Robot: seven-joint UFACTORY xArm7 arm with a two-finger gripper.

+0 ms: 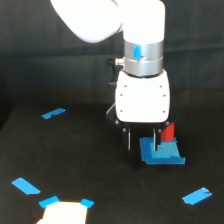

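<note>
Near the right of centre hangs my gripper [142,140], its two dark fingers pointing down and spread apart, with nothing visible between them. A red block [168,133] shows just behind and to the right of the right finger, partly hidden by the white gripper housing. Below the block is a blue square patch [177,160] on the dark table, with a lighter blue area [163,149] inside it. The right finger overlaps this patch in the view; whether it touches anything, I cannot tell.
Blue tape strips mark the table at the far left [53,113], lower left [26,186] and lower right [197,196]. A cream-coloured object [65,213] is cut off by the bottom edge. The middle left of the table is bare.
</note>
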